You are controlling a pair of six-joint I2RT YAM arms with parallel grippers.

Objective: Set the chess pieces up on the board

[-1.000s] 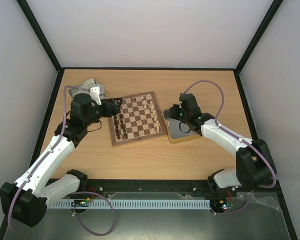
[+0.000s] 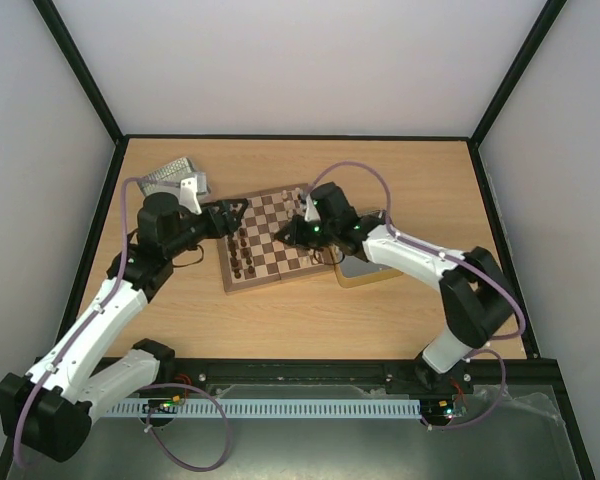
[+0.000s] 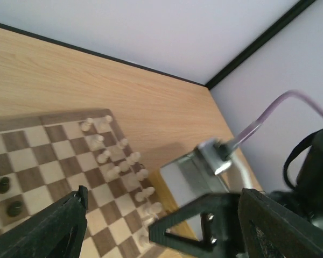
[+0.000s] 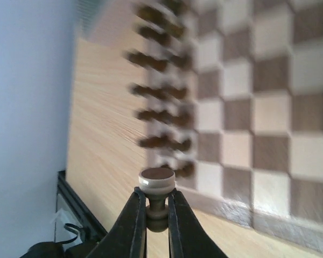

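The chessboard (image 2: 275, 270) lies mid-table, with dark pieces (image 4: 156, 88) along its left side and pale pieces (image 3: 113, 172) along its right. My left gripper (image 2: 235, 212) is open above the board's left part; its fingers frame the left wrist view. My right gripper (image 2: 285, 235) is over the middle of the board, shut on a chess piece (image 4: 157, 207) with a light band round its dark top, seen in the right wrist view.
A tray (image 2: 365, 276) stands right of the board, partly under the right arm. A grey container (image 2: 170, 172) sits at the back left. The table's front and back strips are otherwise clear.
My right gripper has moved left from over the tray to over the board's middle. The left arm has barely moved.
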